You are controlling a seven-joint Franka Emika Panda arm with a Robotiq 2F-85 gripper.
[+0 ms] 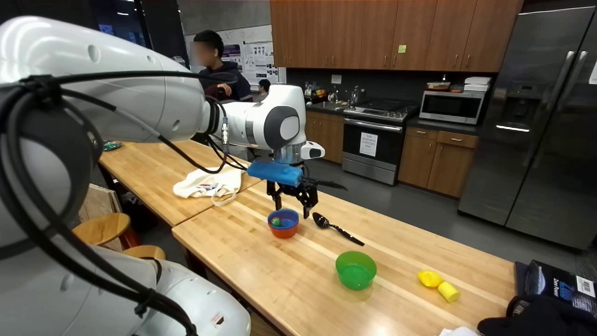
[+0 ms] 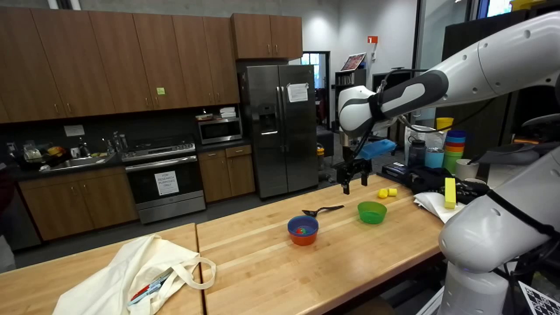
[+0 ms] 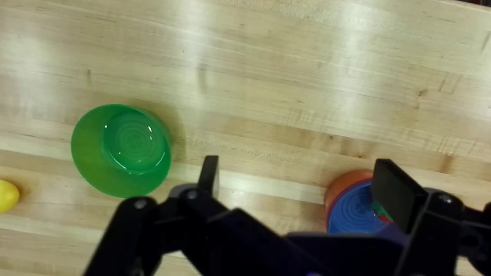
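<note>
My gripper hangs above the table with its fingers wide apart and nothing between them. In the wrist view a blue bowl [image 3: 352, 214] nested in an orange-red one [image 3: 338, 186] lies below the right finger, which partly covers it. A small red and green object [image 1: 276, 221] sits inside the blue bowl. The green bowl [image 1: 356, 271] stands upright and empty, left of the gripper in the wrist view. A black spoon [image 1: 338, 228] rests on the table. Two yellow things, a lemon-shaped one [image 1: 429, 278] and a short cylinder [image 1: 448, 291], lie near each other.
A cream cloth bag [image 2: 131, 275] with pens lies on the adjoining table. Dark cloth and a black box [image 1: 562, 285] occupy the table's far end. Stacked cups [image 2: 454, 147] stand beyond. Bare wood surrounds the bowls.
</note>
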